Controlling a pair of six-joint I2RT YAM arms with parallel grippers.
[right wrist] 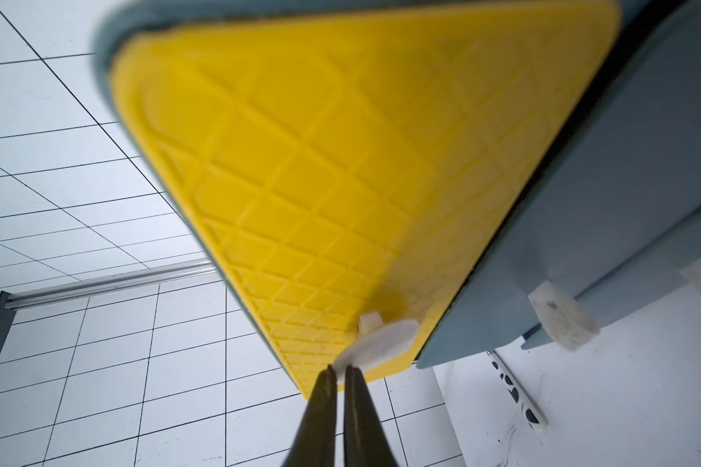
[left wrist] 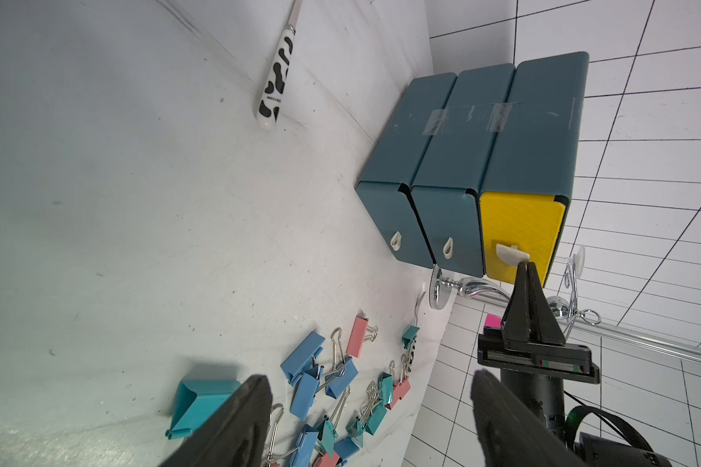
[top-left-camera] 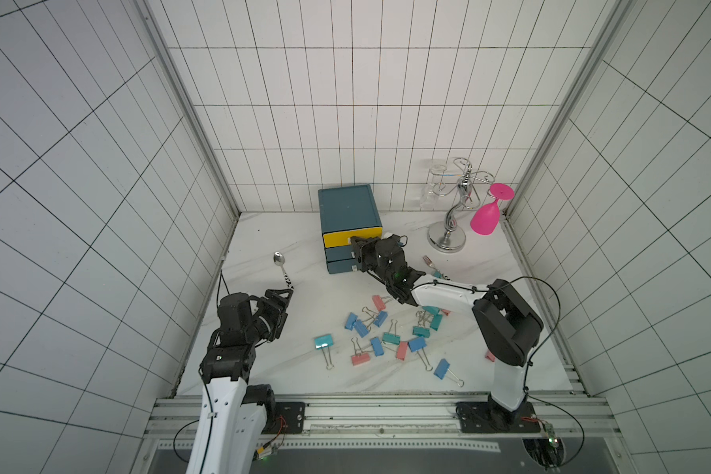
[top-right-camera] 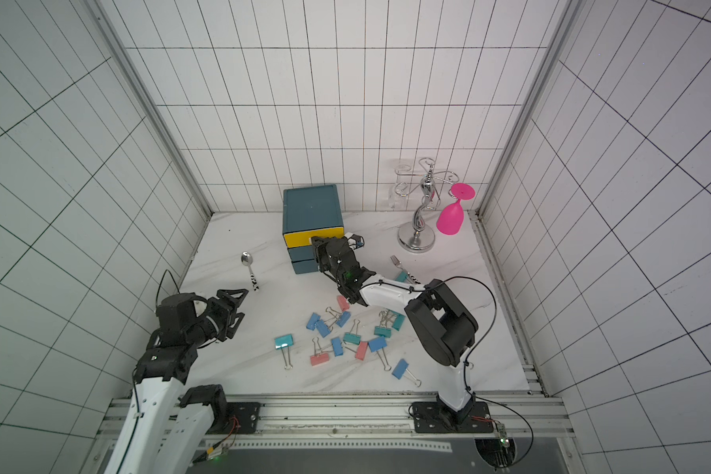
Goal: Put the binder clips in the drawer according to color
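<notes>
The dark blue-green drawer unit stands at the back, its yellow top drawer front flush or nearly so with the casing. My right gripper is shut, its narrow tips at the end of the yellow drawer's white handle; whether they touch it I cannot tell. Over the left of the table, my left gripper is open and empty. Blue clips, red clips and green clips lie scattered across the front middle. One teal clip sits apart, nearest my left gripper.
A spoon lies on the left, left of the drawer unit. At the back right stands a metal rack with an upturned pink goblet hanging from it. A fork and some clips lie partly under my right arm. The left table area is mostly clear.
</notes>
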